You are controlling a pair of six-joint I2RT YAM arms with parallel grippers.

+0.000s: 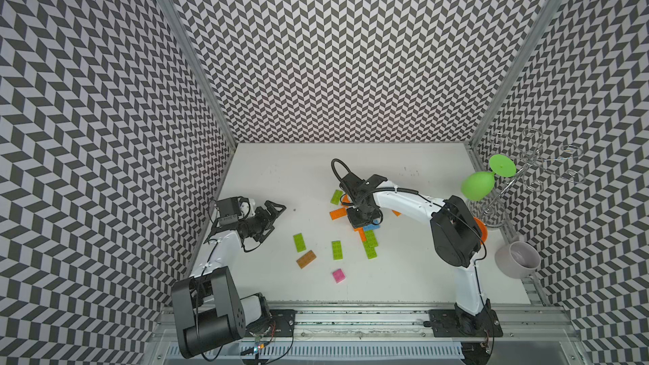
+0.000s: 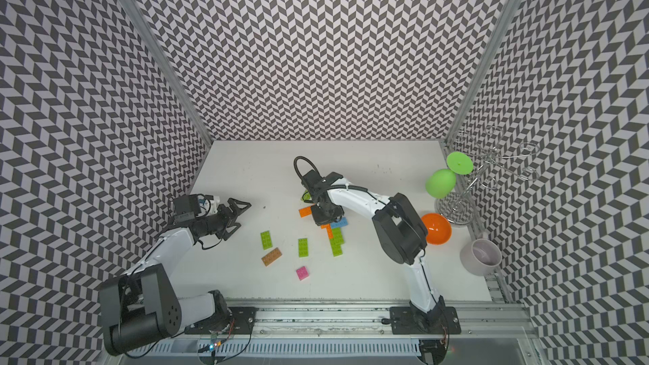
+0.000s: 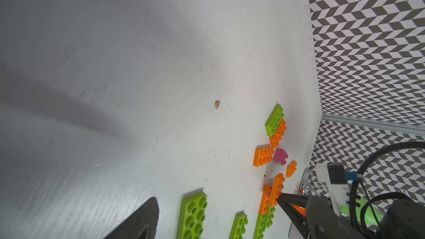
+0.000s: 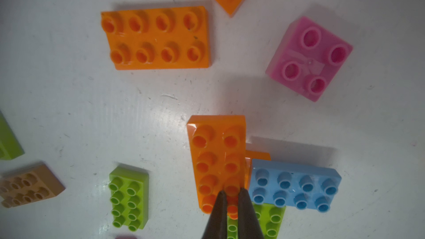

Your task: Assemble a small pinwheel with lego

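In the right wrist view, a joined group shows a blue brick (image 4: 294, 185) and lime green bricks (image 4: 271, 216), with an edge of orange underneath. Left of the blue brick, a tilted-looking orange brick (image 4: 217, 146) stands higher than the group. My right gripper is shut over this orange brick's near end; whether its tips grip a stud or only touch is hard to tell. The left wrist view shows this upper orange brick (image 3: 277, 185) over another orange brick (image 3: 264, 198). My left gripper (image 1: 275, 219) stands open and empty at the left, above bare table.
Loose bricks lie around: orange (image 4: 157, 39), pink (image 4: 310, 57), green (image 1: 299, 242), brown (image 1: 306, 259), and a near pink one (image 1: 338, 275). At the right stand an orange bowl (image 2: 436, 228), a mug (image 1: 518, 258) and a wire rack (image 2: 454, 211). The back table is clear.
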